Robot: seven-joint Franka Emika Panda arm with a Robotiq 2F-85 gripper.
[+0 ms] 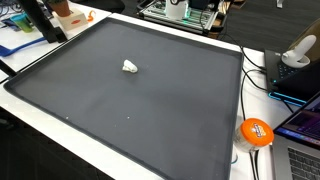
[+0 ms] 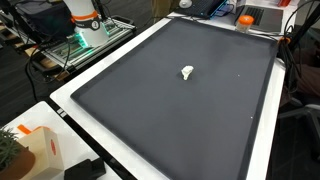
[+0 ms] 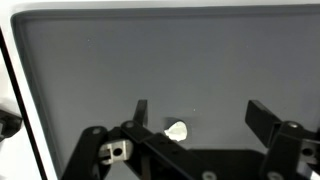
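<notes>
A small white object [image 1: 129, 66] lies alone on the dark grey tray [image 1: 140, 100], toward its far side in exterior view 1. Exterior view 2 shows the same white object [image 2: 187, 72] near the tray's middle; what it is cannot be told at this size. In the wrist view the white object [image 3: 177, 130] appears low in the frame, partly behind the gripper's dark body. My gripper stands open above the tray, its two black fingers far apart and nothing held between them. Neither exterior view shows the fingers.
An orange-lidded jar [image 1: 254, 133] stands on the white table beside the tray, near a laptop [image 1: 298, 158]. A plant pot [image 2: 14, 158] sits at the front left of exterior view 2. Most of the tray is bare.
</notes>
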